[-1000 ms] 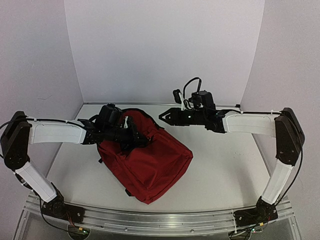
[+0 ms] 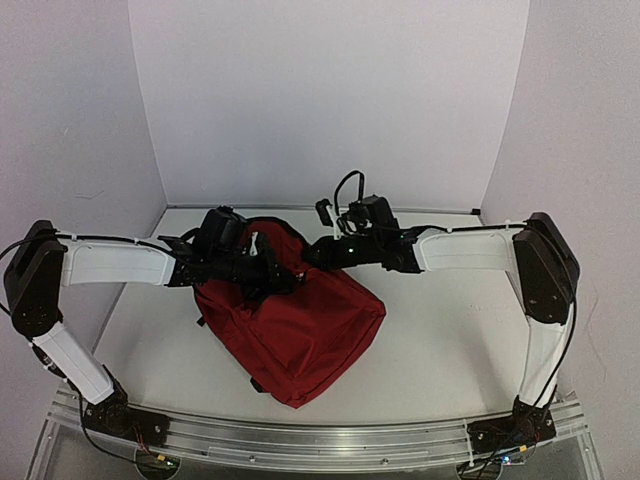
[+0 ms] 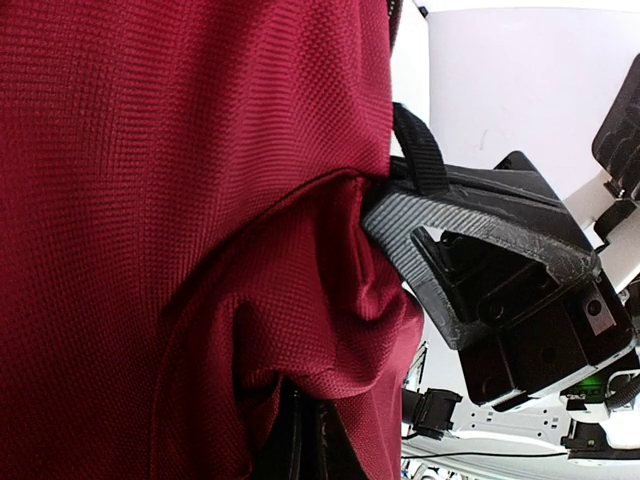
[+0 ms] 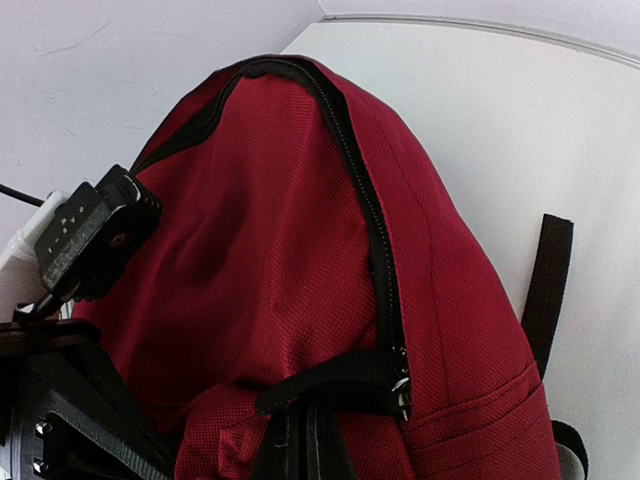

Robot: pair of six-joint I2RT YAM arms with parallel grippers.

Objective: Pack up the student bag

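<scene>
The red bag [image 2: 310, 345] lies on the table with its zipper running around the far end. My left gripper [image 2: 285, 283] reaches over its left side; in the left wrist view its fingers [image 3: 290, 440] are shut against a bunched fold of red fabric [image 3: 300, 340]. At the upper edge of the bag, my right gripper [image 2: 310, 255] is at the zipper. In the right wrist view its fingers [image 4: 325, 445] look shut, and the black zipper pull strap [image 4: 335, 380] crosses their tips. Whether the strap is pinched between them cannot be told. Inside the bag, nothing shows.
A black strap [image 4: 548, 290] sticks out from the bag's side onto the table. The white table [image 2: 440, 340] is bare on the right. Both grippers stand close together over the bag, and the back wall [image 2: 330, 100] rises behind.
My right gripper has moved left from free space beside the bag onto its upper edge. The left arm and the bag look the same.
</scene>
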